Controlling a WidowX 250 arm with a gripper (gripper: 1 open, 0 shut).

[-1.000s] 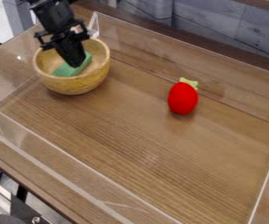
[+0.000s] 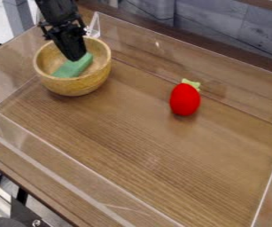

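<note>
A tan bowl sits on the wooden table at the upper left, with a green block lying inside it. My dark gripper is above the bowl's back part, over the block's upper end and apart from it as far as shows. Its fingers look close together, and I see nothing held between them.
A red egg-shaped object stands at the right middle, with a small pale yellow-green piece behind it. The table's front and centre are clear. A tiled wall runs along the back.
My gripper has moved up and back from the green block, which now shows plainly inside the bowl.
</note>
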